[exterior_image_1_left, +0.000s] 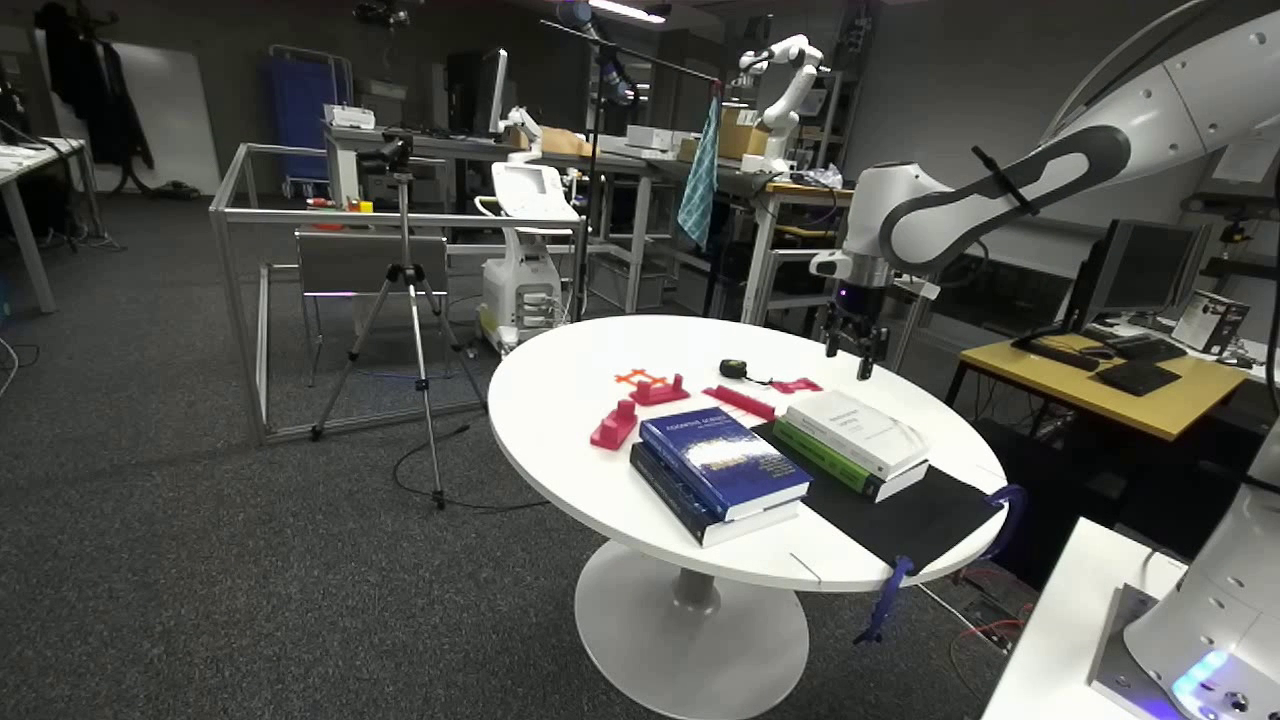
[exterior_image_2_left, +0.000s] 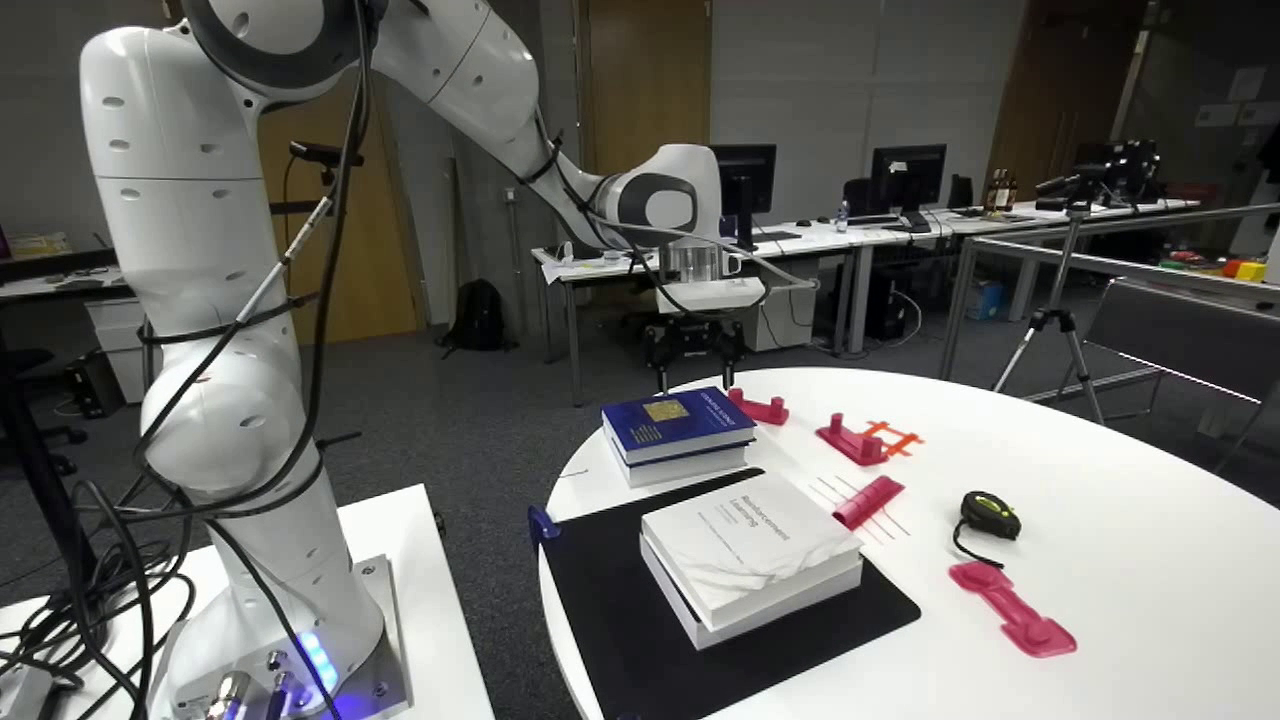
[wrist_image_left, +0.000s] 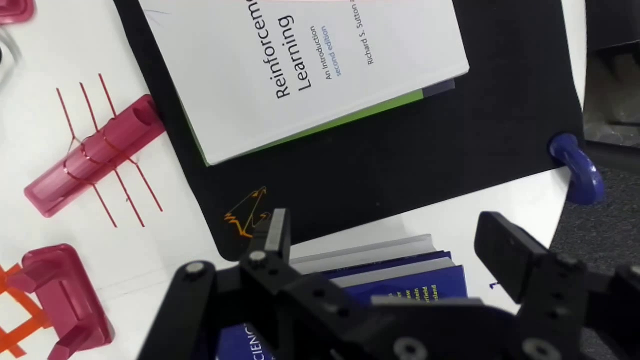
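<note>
My gripper (exterior_image_1_left: 848, 358) hangs above the round table, its fingers apart and nothing between them. In the second exterior view, the gripper (exterior_image_2_left: 695, 382) appears above the far stack, whose top is a blue book (exterior_image_2_left: 675, 422). The wrist view looks down on that blue book (wrist_image_left: 414, 285), partly hidden behind the gripper's black body; one of the fingers (wrist_image_left: 277, 231) shows right of it. A white "Reinforcement Learning" book (exterior_image_2_left: 750, 540) lies on a green book (exterior_image_1_left: 828, 454), both resting on a black mat (exterior_image_2_left: 600, 624).
Pink plastic parts (exterior_image_2_left: 867, 502) and a black tape measure (exterior_image_2_left: 988, 514) are spread on the white table (exterior_image_2_left: 1152, 540). A blue clamp (wrist_image_left: 579, 171) grips the mat's edge. Bare tabletop lies beyond the tape measure.
</note>
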